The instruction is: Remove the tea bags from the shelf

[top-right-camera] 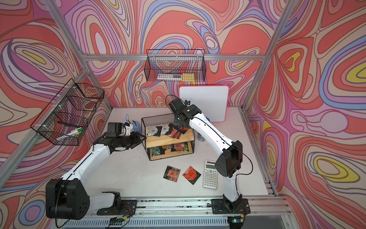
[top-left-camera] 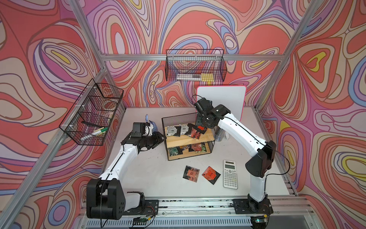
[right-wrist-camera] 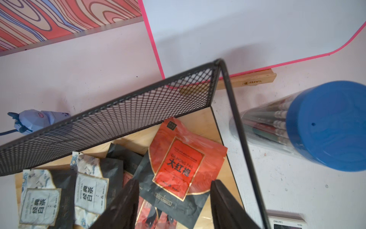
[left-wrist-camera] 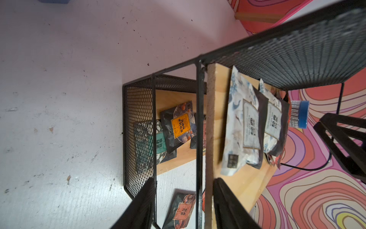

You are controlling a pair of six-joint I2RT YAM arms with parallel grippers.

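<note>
The mesh shelf holds white tea bags and red ones on its top board, including a red Da Hong Pao bag at the right end. Its lower level holds green and yellow-labelled bags. Two bags lie on the table in front. My right gripper is above the top board's right end, open, fingers either side of that red bag, apparently holding nothing. My left gripper stands open beside the shelf's left end, nothing visibly held.
A calculator lies front right. A clear jar with blue lid stands right of the shelf, a whiteboard behind, a blue figure behind left. The table's front left is clear.
</note>
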